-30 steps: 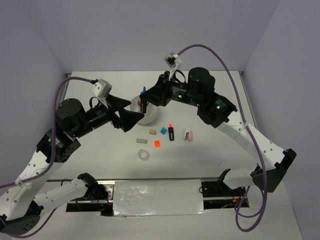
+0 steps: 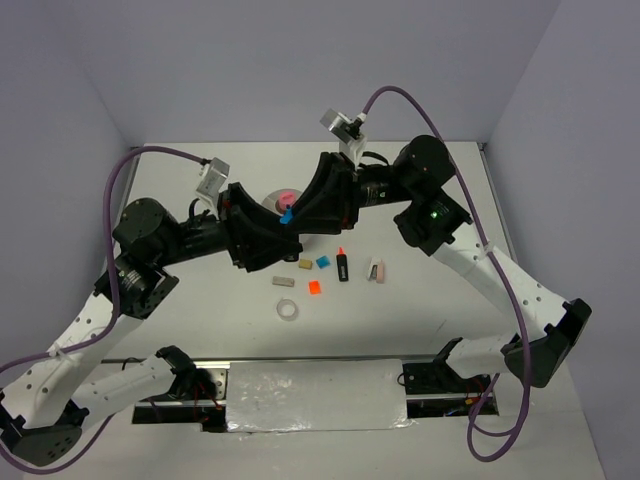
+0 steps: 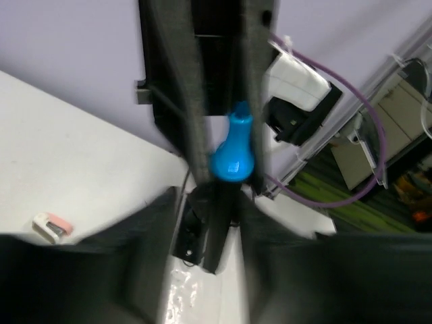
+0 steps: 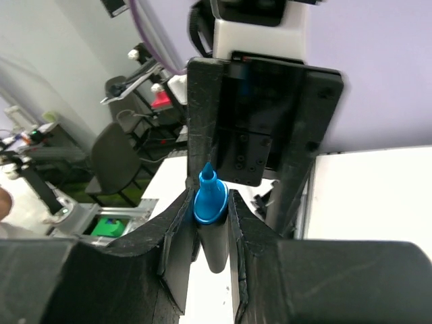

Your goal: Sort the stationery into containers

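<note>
A black bottle with a blue cap (image 4: 210, 201) is upright in my right gripper, which is shut on it. My left gripper (image 2: 282, 240) has come around the bottle from the left, its fingers part open and blurred in the left wrist view, where the blue cap (image 3: 233, 152) shows clearly. On the table (image 2: 190, 310) lie a black bottle with orange cap (image 2: 342, 265), a pink-white stapler (image 2: 376, 271), blue (image 2: 323, 262), orange (image 2: 314, 287) and tan (image 2: 305, 264) small blocks, a grey bar (image 2: 283, 281) and a tape ring (image 2: 287, 309).
A white bowl with a pink item (image 2: 287, 200) stands behind the grippers, mostly hidden. The table's sides and front are clear apart from the arms. Walls enclose the back and sides.
My left gripper has moved right onto the held bottle. My right gripper has shifted slightly and turned, the bottle still in it.
</note>
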